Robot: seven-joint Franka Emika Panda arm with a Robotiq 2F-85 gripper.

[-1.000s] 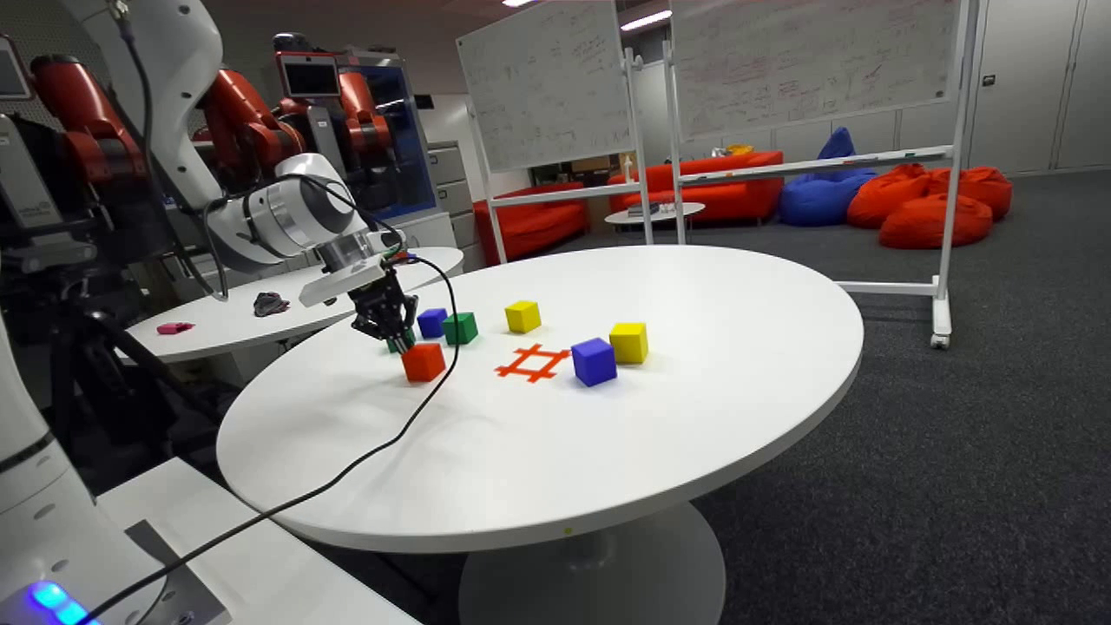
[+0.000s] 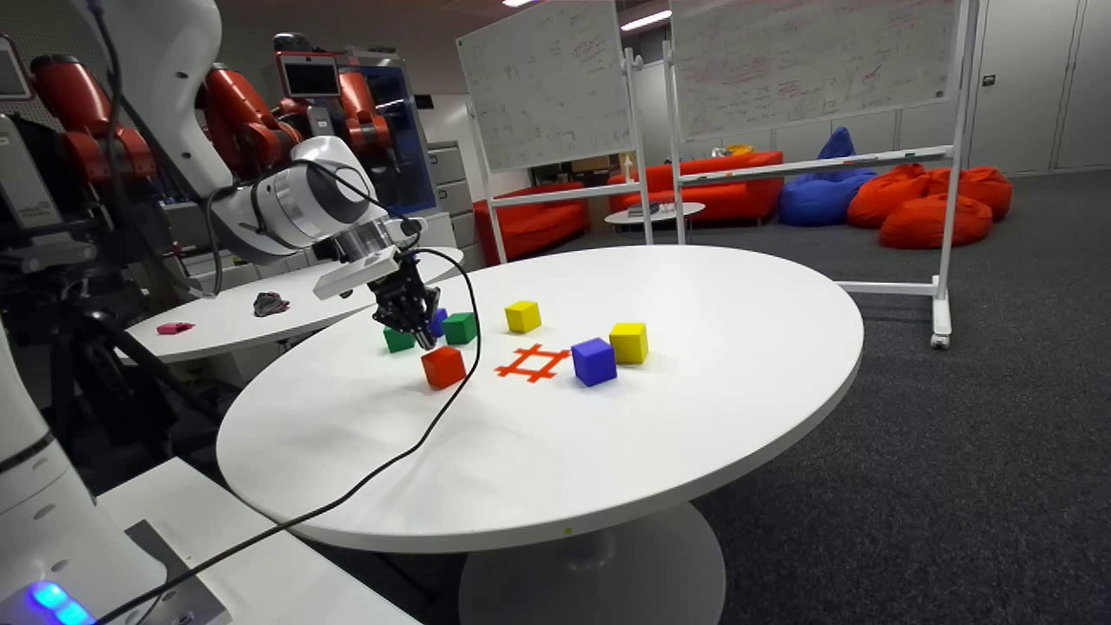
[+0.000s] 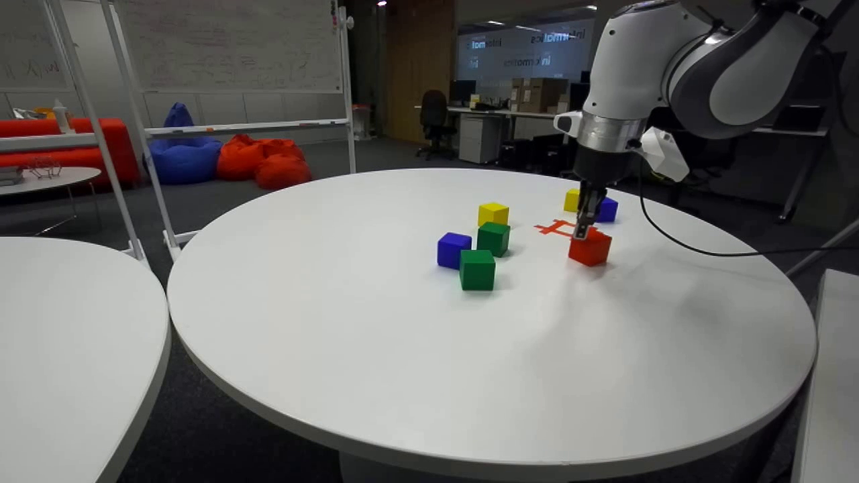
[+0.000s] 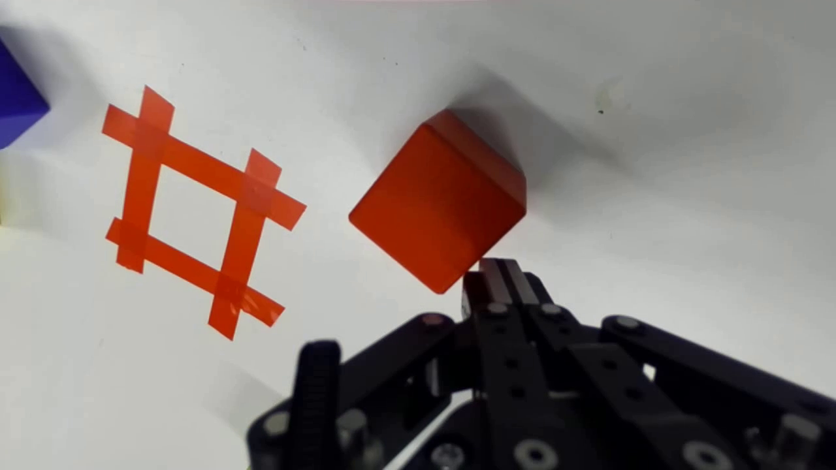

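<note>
A red cube [image 4: 439,207] rests on the white table, turned like a diamond in the wrist view. My gripper is shut, its two fingers pressed together with nothing between them. The fingertips are right at the cube's near edge; whether they touch it I cannot tell. Exterior view 2 has the gripper [image 3: 580,233] low over the table beside the red cube [image 3: 590,248]. A square of crossed red tape [image 4: 184,160] lies left of the cube in the wrist view, a short gap away, with bare table inside it.
Past the tape stand a blue cube [image 2: 594,361] and a yellow cube [image 2: 629,343]. Two green cubes [image 3: 477,270], another blue cube [image 3: 454,250] and another yellow one [image 3: 493,214] are grouped further off. A black cable [image 2: 417,443] hangs across exterior view 1. Much of the table is clear.
The red cube has shifted to the right in exterior view 1, nearer the tape square. My gripper has moved the same way and sits slightly higher. The other cubes stand where they were.
</note>
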